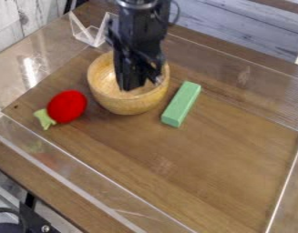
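Note:
My gripper (137, 62) is raised over a wooden bowl (115, 98) at the upper middle, its lower part in front of the bowl's inside; whether its fingers are open or shut is unclear. A red round object (67, 106) lies left of the bowl on the table, with a small pale green piece (44, 119) beside it. A green block (180, 104) lies to the right of the bowl.
A clear object (90, 27) stands at the top left. The front and right of the wooden table are free. Clear rails run along the table's edges.

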